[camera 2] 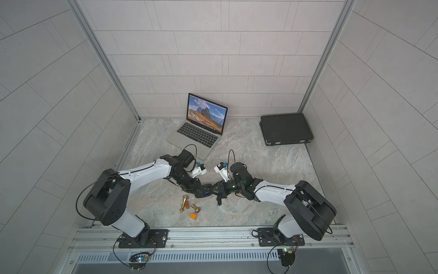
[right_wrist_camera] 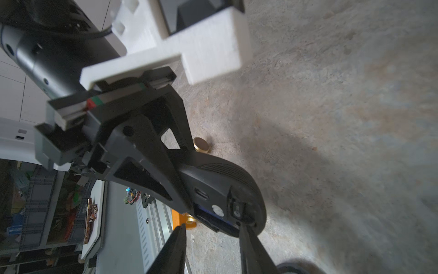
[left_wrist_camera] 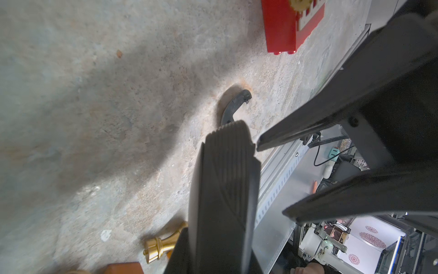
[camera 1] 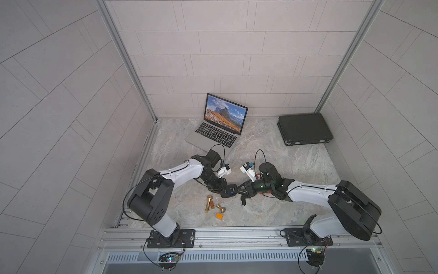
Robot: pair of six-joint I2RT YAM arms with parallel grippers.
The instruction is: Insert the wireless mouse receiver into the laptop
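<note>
A dark mouse (right_wrist_camera: 248, 189) hangs above the table, with my left gripper (camera 1: 222, 188) shut on one end. In the right wrist view its underside is tilted into sight, showing an open bay, a white round mark and a recess. Whether the small receiver sits in that recess I cannot tell. My right gripper is part open beside the mouse, with no object clearly held between its fingertips. At the back left the open laptop (camera 1: 214, 133) stands with its screen lit. A dark curved piece (left_wrist_camera: 236, 106) lies on the table below.
Gold pieces (camera 1: 221, 208) and an orange block (camera 1: 219, 216) lie near the front edge. A red item (left_wrist_camera: 285, 27) is on the table by the right arm. A black case (camera 1: 304, 128) stands at the back right. The table's centre right is mostly clear.
</note>
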